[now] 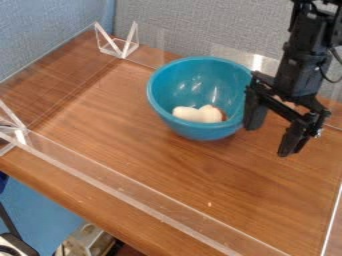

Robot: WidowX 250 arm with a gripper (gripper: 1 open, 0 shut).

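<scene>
A turquoise bowl (186,80) stands on the wooden table (120,170) toward the back middle, holding a pale, rounded item (198,113) and what looks like a small brown piece behind it. My black gripper (271,124) is low at the bowl's right side, its two fingers spread open with nothing visible between them. The nearer finger hangs over the table to the right of the bowl, the other beside the bowl's right rim; whether it touches the rim I cannot tell.
Clear triangular brackets (116,38) stand at the back left and at the left edge. Clear low panels run along the table's sides. The left and front of the table are bare.
</scene>
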